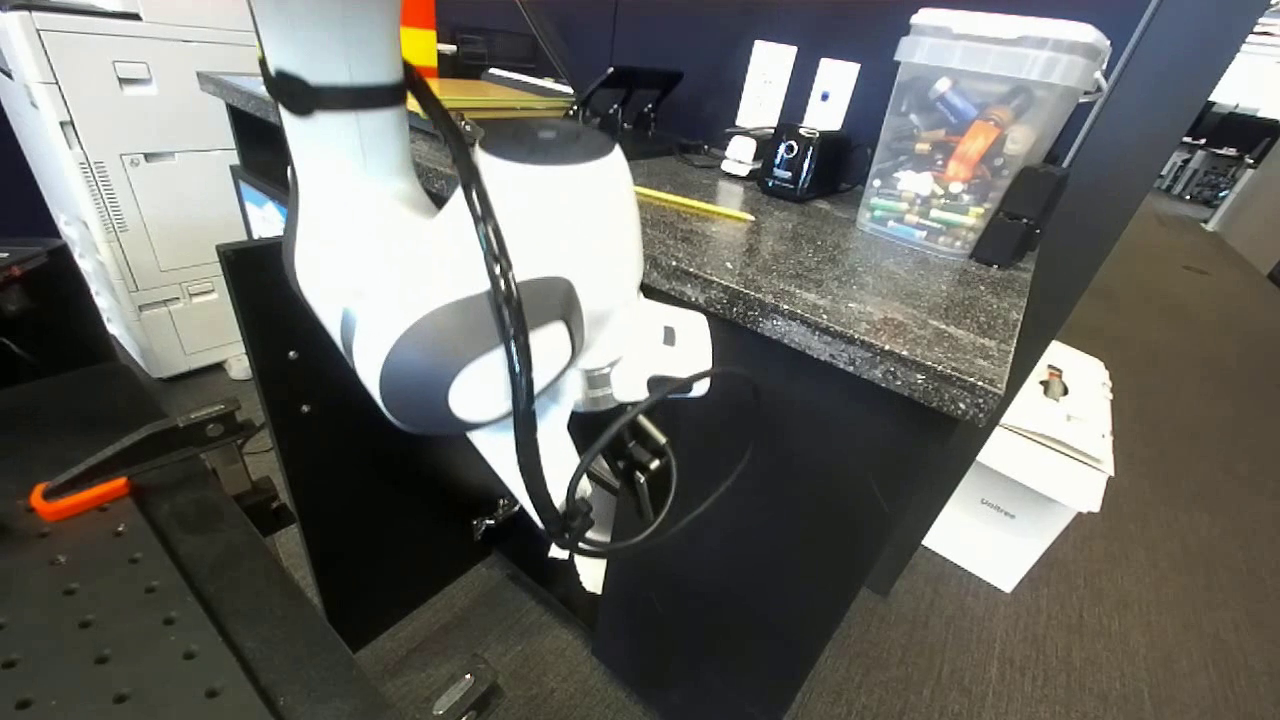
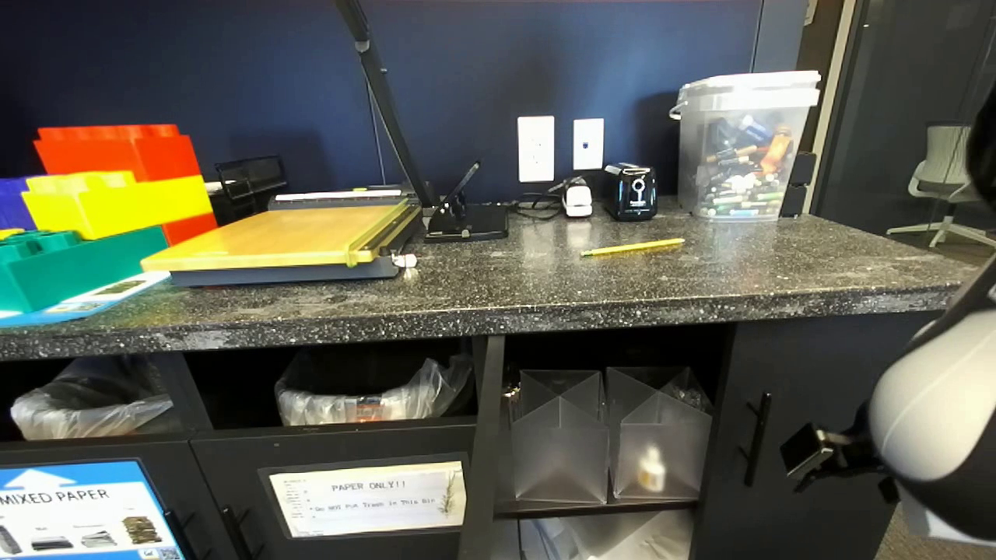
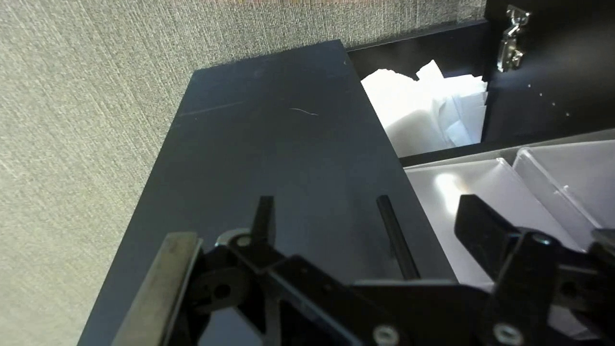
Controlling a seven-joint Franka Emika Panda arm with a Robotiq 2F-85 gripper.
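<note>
In the wrist view my gripper is open, with its dark fingers wide apart. Between them, farther off, the black bar handle (image 3: pixel 398 239) of the shut cabinet door (image 3: pixel 276 132) comes into sight; I see no contact. From the second exterior view, the gripper (image 2: pixel 810 456) is at the right of that handle (image 2: pixel 758 439), below the counter. My arm covers much of the cabinet front in the first exterior view. The other cabinet door (image 1: pixel 360 480) stands swung open, and clear bins (image 2: pixel 560 439) sit on the shelf, with white paper (image 3: pixel 432 106) below.
Above is the speckled counter (image 2: pixel 523 308), its edge overhanging the doors. On it are a yellow pencil (image 2: pixel 635 246), a black sharpener (image 2: pixel 631 191), a battery bucket (image 2: pixel 747 149) and a paper cutter (image 2: pixel 289 238). A white box (image 1: pixel 1002 504) stands on the floor at right.
</note>
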